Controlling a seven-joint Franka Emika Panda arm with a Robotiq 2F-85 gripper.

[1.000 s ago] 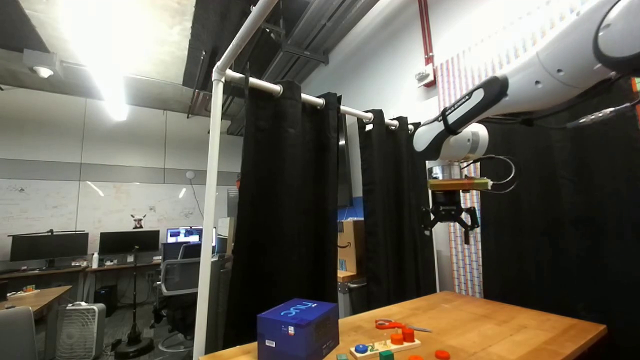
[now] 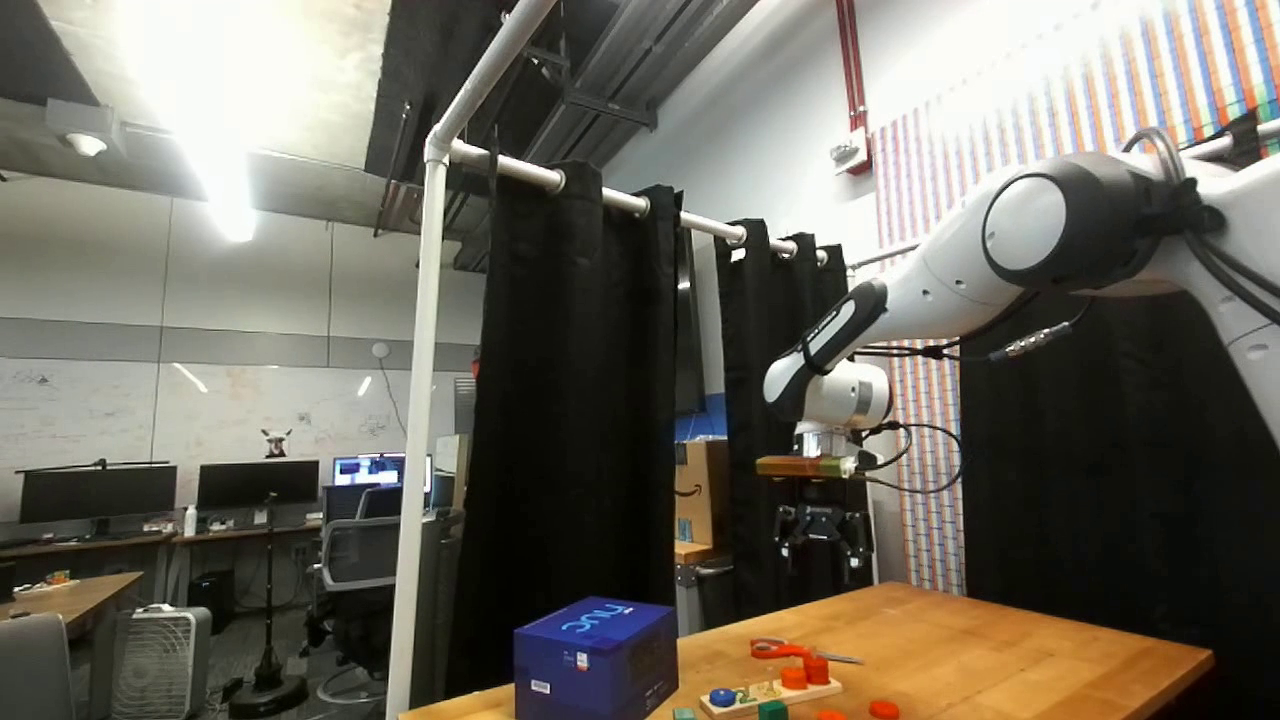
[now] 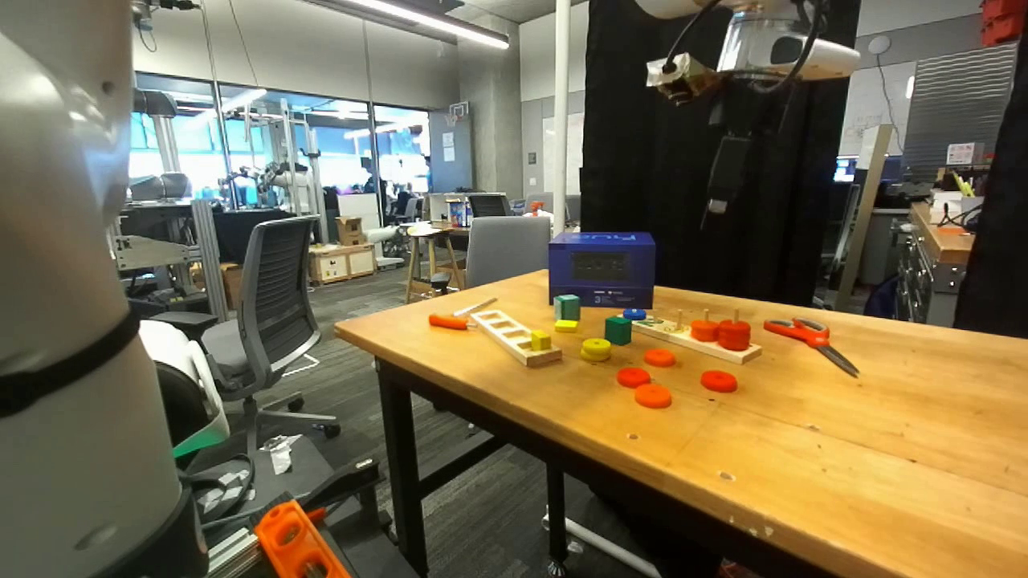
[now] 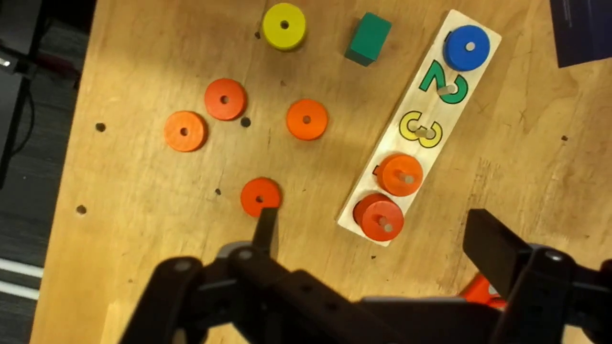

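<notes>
My gripper is open above the table, nothing between its fingers. Below it in the wrist view lies a wooden peg board (image 4: 396,134) with printed numbers. A blue ring (image 4: 466,48) sits on the peg at one end; orange rings (image 4: 399,174) and red rings (image 4: 378,217) sit on the two pegs at the other. The pegs by the green 2 and yellow 3 are bare. Several loose orange-red rings (image 4: 307,120) lie flat beside the board. A yellow ring (image 4: 284,26) and a green block (image 4: 368,38) are farther up in that view.
Red-handled scissors (image 3: 811,334) lie past the board's red end. A blue box (image 3: 602,270) stands at the table's edge. A wooden frame (image 3: 513,337) holding a yellow block (image 3: 540,340) lies near an orange-handled tool (image 3: 449,322). Much of the table (image 3: 867,433) is clear.
In exterior view 1, the arm and gripper have moved left and down, closer to the table. The objects on the table look unmoved.
</notes>
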